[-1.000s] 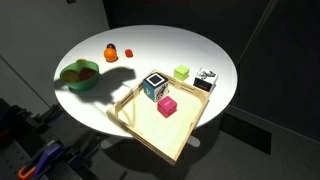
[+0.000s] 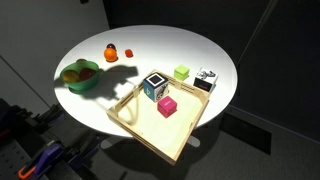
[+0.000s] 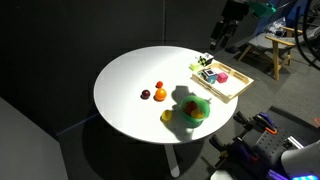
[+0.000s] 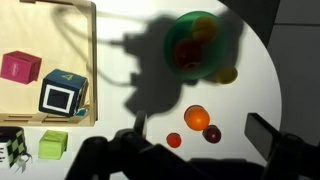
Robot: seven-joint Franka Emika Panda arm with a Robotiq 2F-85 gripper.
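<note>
My gripper stands open above the table, nothing between its widely spread fingers; in exterior view 2 the gripper [image 3: 208,57] hangs high over it. Below, a green bowl [image 2: 83,87] holds a red fruit [image 4: 185,53] and a yellow-orange fruit [image 4: 204,28]. Just outside its rim lies a yellow fruit [image 4: 227,75]. An orange fruit [image 4: 197,118], a small red piece [image 4: 174,140] and a dark red fruit [image 4: 212,134] sit together on the bare white tabletop.
A wooden tray [image 2: 146,141] contains a patterned cube [image 2: 155,87] and a pink cube [image 2: 167,106]. Beside it stand a light-green cube [image 2: 181,72] and a black-and-white box [image 2: 206,79]. The round table [image 3: 130,95] has free room across its middle and far side.
A yellow-orange fruit shows in the green bowl in exterior view 1, as it did earlier. The gripper's bit at the top edge has shifted slightly right.
</note>
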